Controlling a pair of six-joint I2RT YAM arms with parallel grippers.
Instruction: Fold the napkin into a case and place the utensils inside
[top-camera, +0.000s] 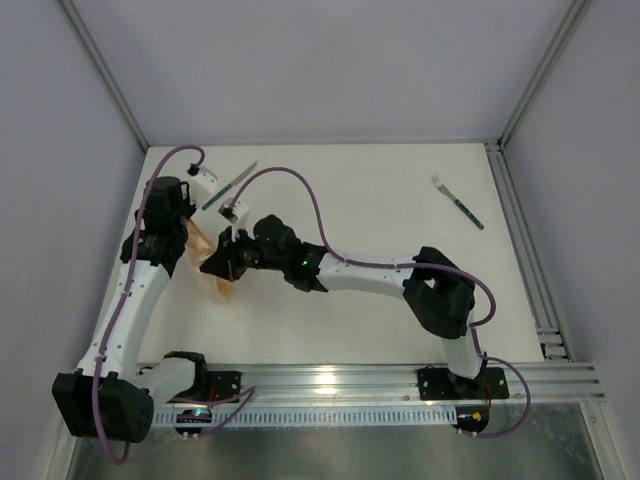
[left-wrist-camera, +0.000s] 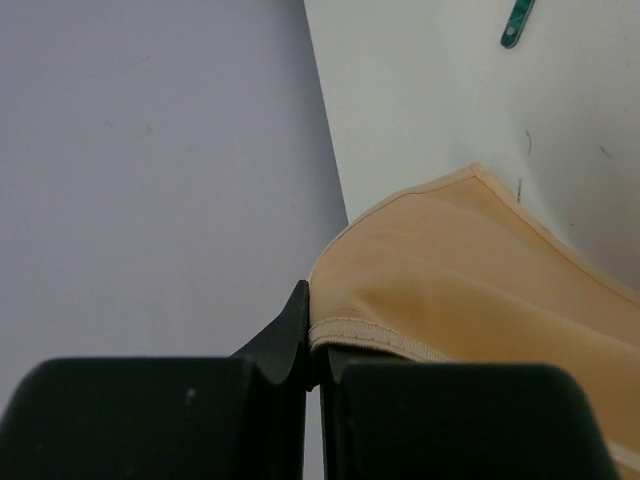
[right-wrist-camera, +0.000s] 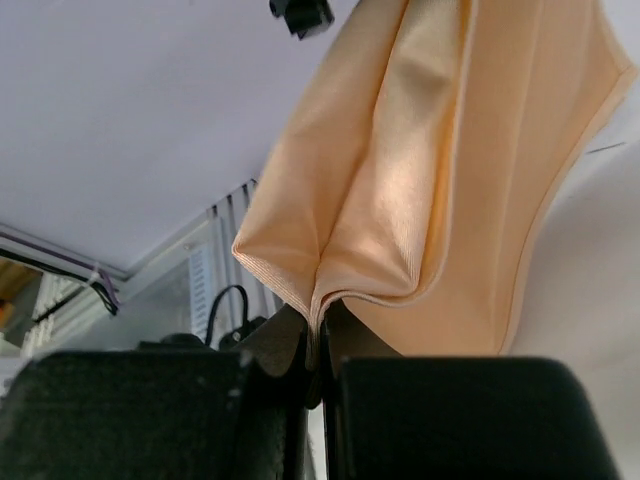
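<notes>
The peach napkin (top-camera: 200, 248) hangs between my two grippers at the left of the table, bunched and narrow in the top view. My left gripper is shut on a hemmed edge of it. In the right wrist view the cloth (right-wrist-camera: 370, 220) droops in folds, and my right gripper is shut on its gathered edge. The knife (top-camera: 230, 185) with a green handle lies on the table just beyond the left gripper. Over at the right lies the fork (top-camera: 458, 203), also green-handled. Both arms cover parts of the napkin from above.
The white table (top-camera: 370, 210) is bare through its middle and right, except for the fork. A grey wall (top-camera: 60, 200) rises close beside the left arm. Along the front edge runs a metal rail (top-camera: 330, 378).
</notes>
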